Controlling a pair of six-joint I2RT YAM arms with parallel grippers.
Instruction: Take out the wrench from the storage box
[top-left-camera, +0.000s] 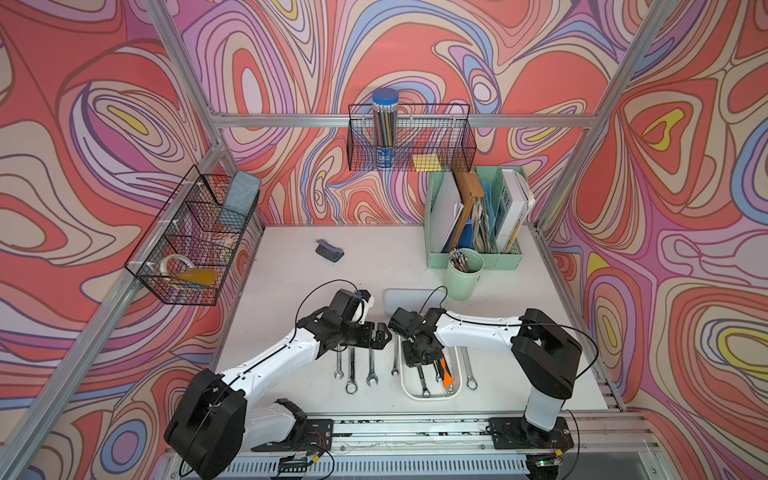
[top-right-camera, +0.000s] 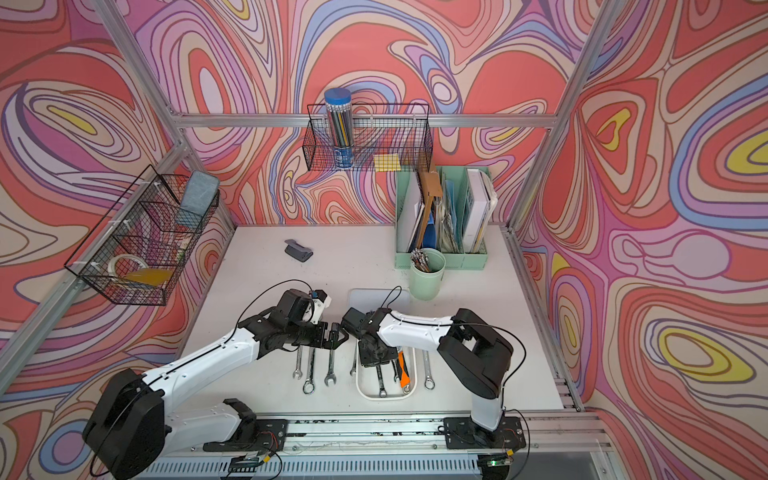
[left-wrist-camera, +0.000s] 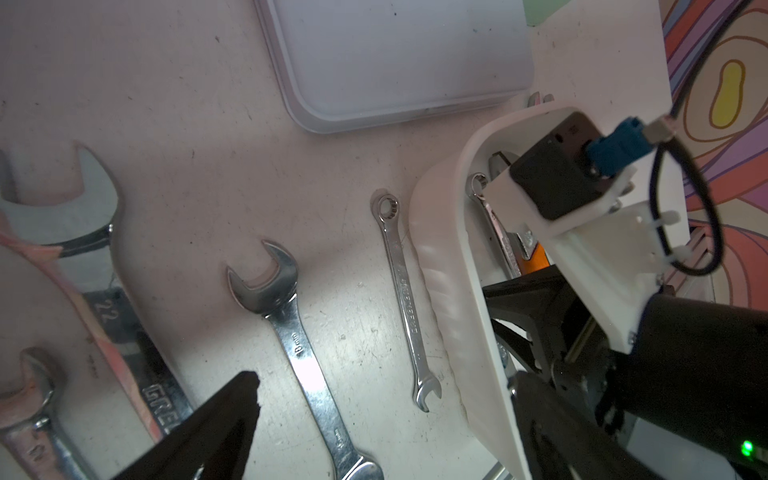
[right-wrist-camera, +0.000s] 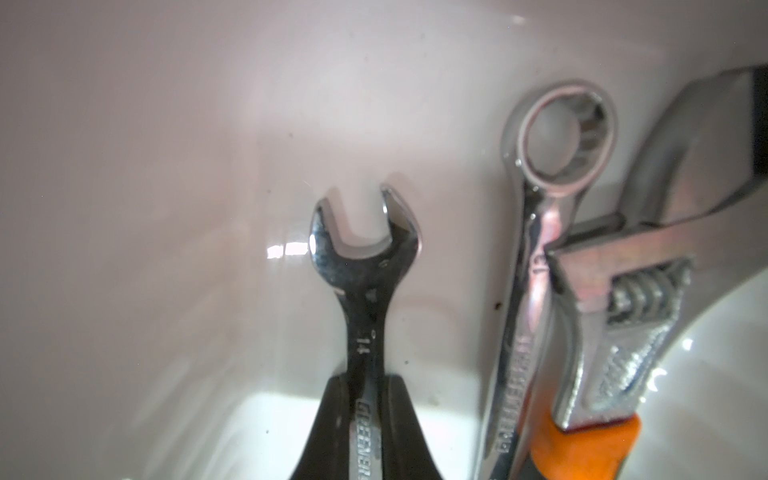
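The white storage box stands at the front of the table, with my right arm reaching down into it. In the right wrist view my right gripper is shut on the shaft of a silver wrench marked 14, open-ended finger pointing up in the picture. The wrench's lower part is out of that view. To its right, apart from it, lie a ring-ended wrench and an adjustable wrench with an orange handle. My left gripper is open left of the box, nothing between its fingers.
Several wrenches, such as a small one and a larger one, lie on the table left of the box. Behind it are a pale lid and a green cup. A long wrench lies on its right.
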